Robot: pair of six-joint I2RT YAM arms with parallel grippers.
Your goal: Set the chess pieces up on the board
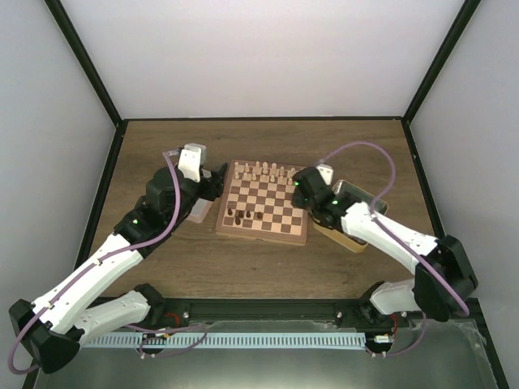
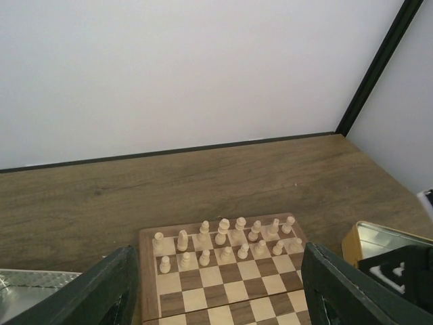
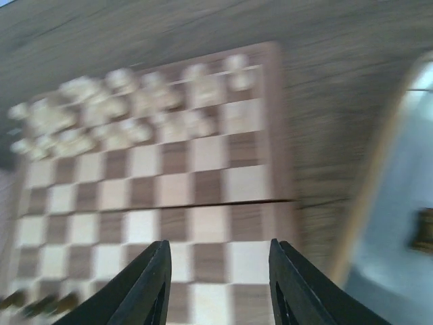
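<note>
A wooden chessboard sits mid-table with light pieces along its far rows and a few dark pieces on the near left. My left gripper hangs open at the board's left, nothing between its fingers. My right gripper is over the board's right side, fingers apart with nothing visible between them; its view is motion-blurred. A dark piece lies in the tray to the right.
A gold-rimmed tray sits right of the board, partly under the right arm. Another tray is at the left. The table's back and front strips are clear.
</note>
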